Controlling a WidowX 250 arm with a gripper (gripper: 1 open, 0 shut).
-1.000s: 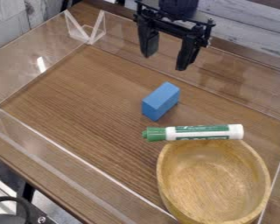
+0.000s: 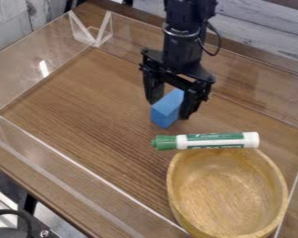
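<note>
My black gripper (image 2: 177, 85) is open, lowered over a blue block (image 2: 168, 112) near the middle of the wooden table, its fingers reaching down around the block's upper part; whether they touch it is unclear. A white and green tube (image 2: 205, 140) lies just in front of the block, to the right.
A yellow oval bowl (image 2: 229, 195) fills the front right. The left and back of the wooden table (image 2: 64, 102) are clear. Black cables show at the lower left edge.
My gripper has moved forward and down from above the back of the table to the blue block, which now is partly hidden by it. The tube and bowl are unmoved.
</note>
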